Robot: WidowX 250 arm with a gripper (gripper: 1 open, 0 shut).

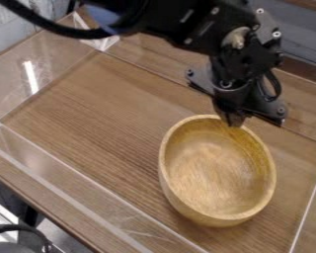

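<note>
A round wooden bowl point(216, 178), pale and empty, stands on the wooden surface point(82, 138) right of centre. My gripper point(232, 117) comes down from the top of the view and is over the bowl's back rim, with its tips low at that rim. It looks shut, and nothing shows clearly between its fingers. I cannot tell whether the tips touch the rim.
The surface left of the bowl is clear. Dark cables and grey edging lie at the lower left. A grey panel and a wooden ledge run along the back right.
</note>
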